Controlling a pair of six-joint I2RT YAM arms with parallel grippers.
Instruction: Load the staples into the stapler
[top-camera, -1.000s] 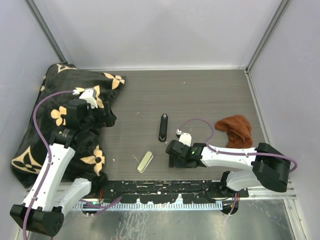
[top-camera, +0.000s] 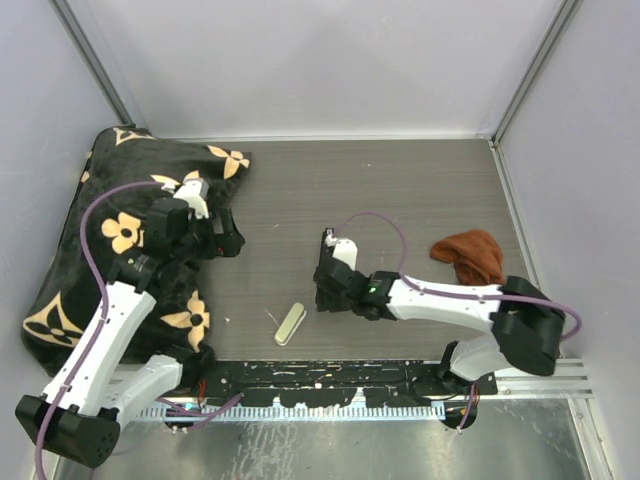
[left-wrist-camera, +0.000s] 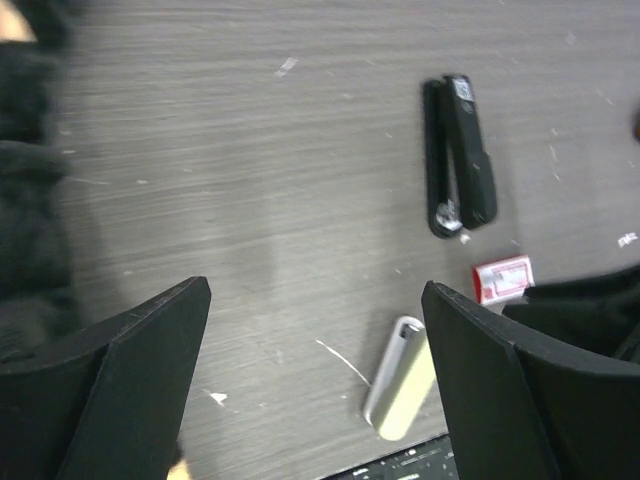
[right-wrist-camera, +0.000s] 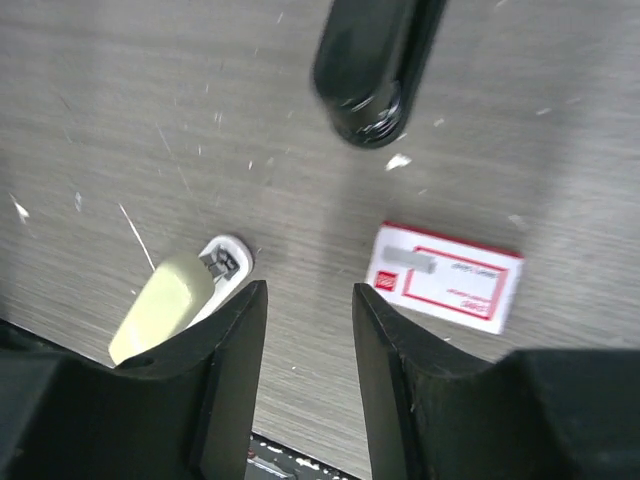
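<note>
The black stapler lies on the table, its front end hidden by my right arm in the top view. In the left wrist view the stapler shows as two long dark parts side by side. A red-and-white staple box rests below it, with a small grey strip, apparently staples, on top. My right gripper is open above the table, between the box and a cream-coloured tool, with nothing between its fingers. Farther left, my left gripper stands open and empty, well clear of the stapler.
The cream-coloured tool lies near the front table edge. A brown cloth is at the right, and a dark flowered blanket covers the left side. Bare table stretches across the back.
My right arm has moved left and slightly back, now covering the stapler's front end. The left gripper has shifted a little to the right.
</note>
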